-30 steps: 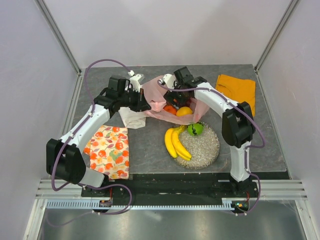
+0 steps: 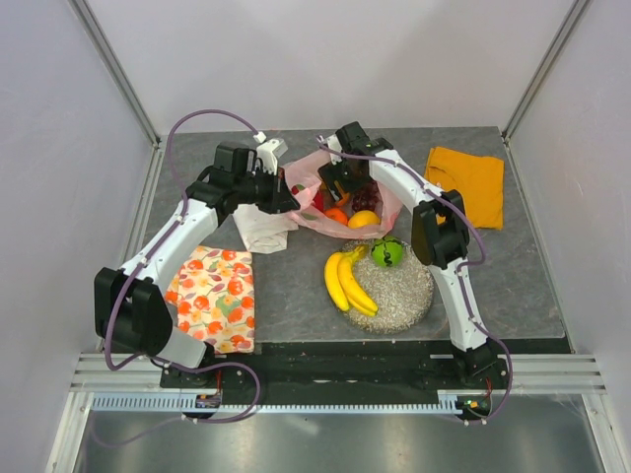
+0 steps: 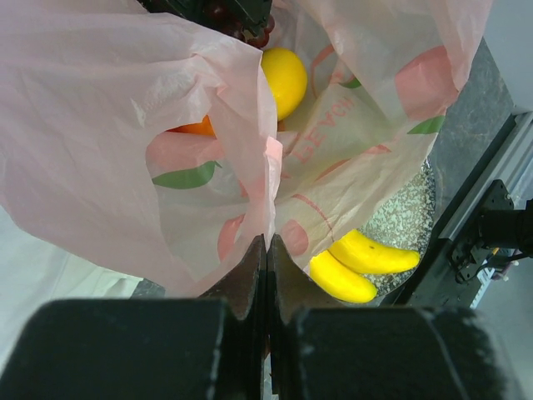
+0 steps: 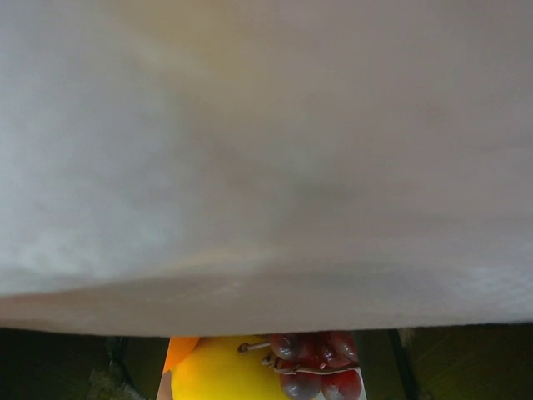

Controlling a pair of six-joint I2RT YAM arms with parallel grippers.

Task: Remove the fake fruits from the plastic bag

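Note:
The pale pink plastic bag (image 2: pixel 320 225) lies at the back of the table. My left gripper is shut on the bag's edge, which runs up from its fingertips. Inside the bag are dark red grapes (image 2: pixel 366 195), a yellow fruit (image 3: pixel 285 82) and orange fruits (image 2: pixel 336 216). My right gripper (image 2: pixel 339 187) reaches into the bag with open fingers. In the right wrist view, the yellow fruit (image 4: pixel 225 371) and the grapes (image 4: pixel 321 367) show between its fingers; pale film blurs out most of that view.
On a round speckled mat (image 2: pixel 399 296) lie bananas (image 2: pixel 343 281) and a green fruit (image 2: pixel 387 252). An orange cloth (image 2: pixel 468 187) is at the back right, a floral cloth (image 2: pixel 217 301) at the front left, and a white cloth (image 2: pixel 258 232) near the left gripper.
My right gripper has shifted toward the back of the table, uncovering more of the grapes. The left gripper still pinches the bag edge, nearly unmoved.

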